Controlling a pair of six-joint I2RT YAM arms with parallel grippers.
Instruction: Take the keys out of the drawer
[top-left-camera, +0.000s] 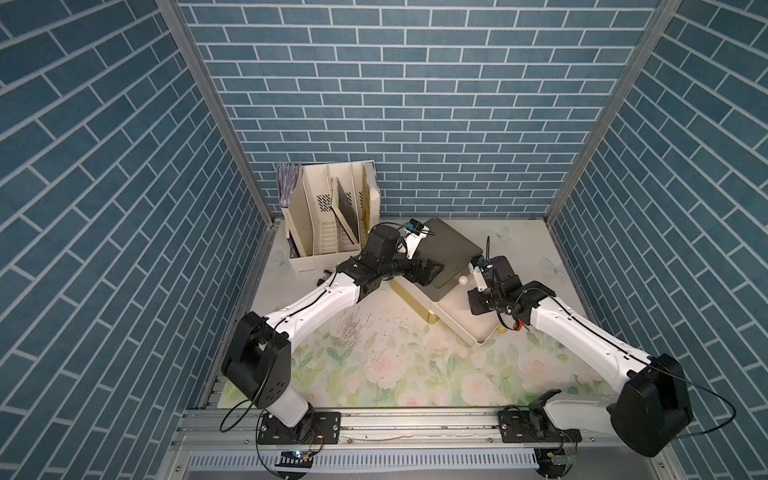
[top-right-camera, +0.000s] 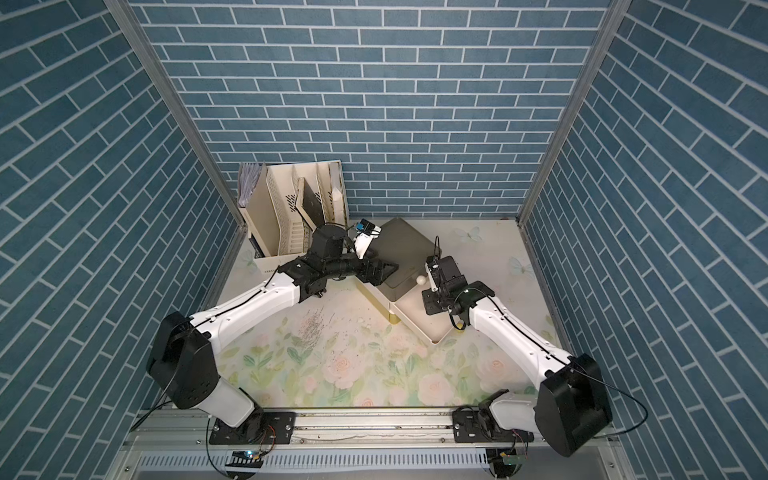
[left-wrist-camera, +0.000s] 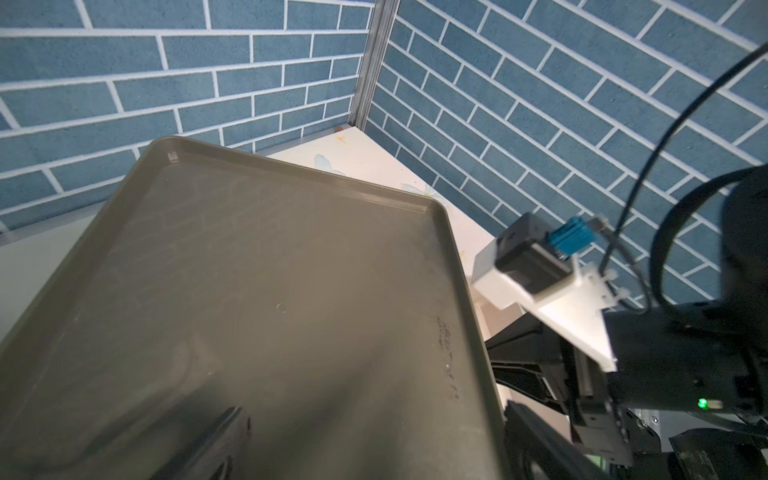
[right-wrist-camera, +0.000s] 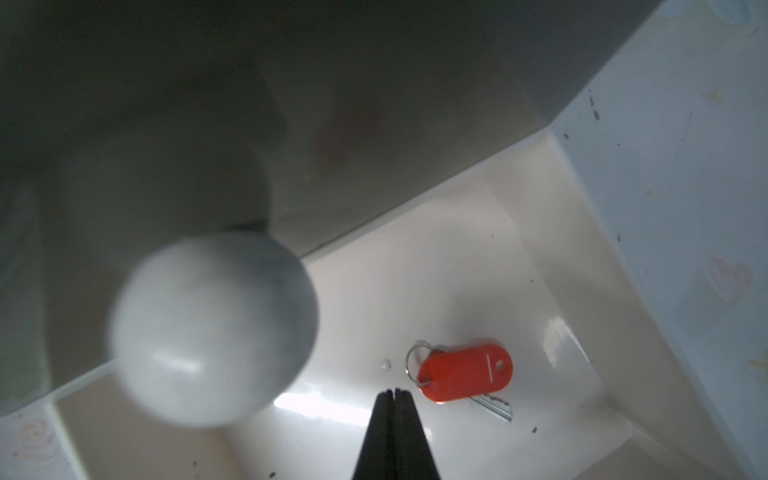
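Observation:
The open drawer (top-left-camera: 474, 336) juts out below the grey tray-like top (top-right-camera: 400, 244) of the drawer unit, with a pale round knob (right-wrist-camera: 212, 328) at its edge. Inside, in the right wrist view, lie keys with a red tag (right-wrist-camera: 464, 373). My right gripper is shut, its fingertips over the drawer floor just below and left of the keys, nothing seen between them. My left gripper (top-left-camera: 424, 270) rests at the left part of the grey top. In the left wrist view its fingers are wide apart, with the grey surface between them.
A cream file organiser (top-left-camera: 328, 208) with folders stands at the back left. A yellow round thing (top-right-camera: 459, 325) lies right of the drawer, partly hidden. The table's front left and far right back are clear.

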